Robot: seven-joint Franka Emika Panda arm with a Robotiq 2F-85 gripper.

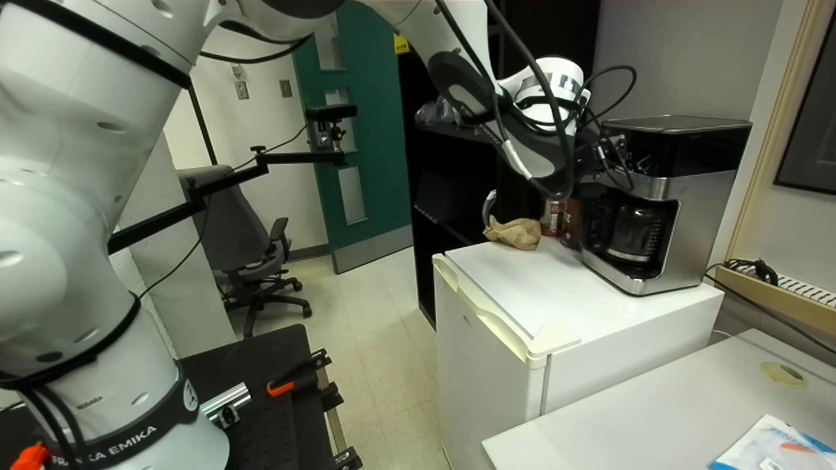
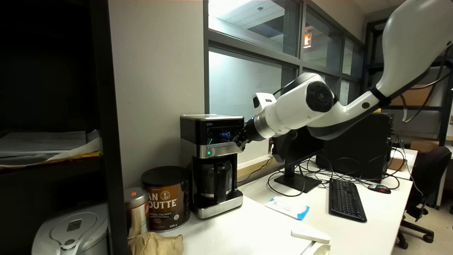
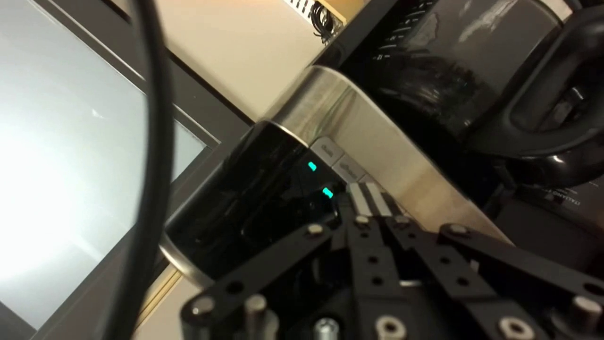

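A black and steel coffee maker [image 2: 193, 132] stands against the wall, its display lit and a green light glowing on its steel band. My gripper is shut, with nothing visible between its fingers. In the wrist view the fingertips overlap the row of grey buttons [image 3: 325, 150] at the lower edge of the black panel [image 3: 277, 181]; whether they touch cannot be told. From the second exterior view, the gripper [image 2: 241, 142] is at the right of the machine's front, level with the band. The glass carafe [image 2: 206, 180] sits in the machine below.
A brown coffee can [image 2: 166, 199], a smaller can [image 2: 136, 212] and a crumpled paper bag [image 2: 156, 244] stand beside the machine on the white fridge top [image 1: 533, 286]. A dark shelf [image 1: 450, 180] rises behind. The fridge's front area is clear.
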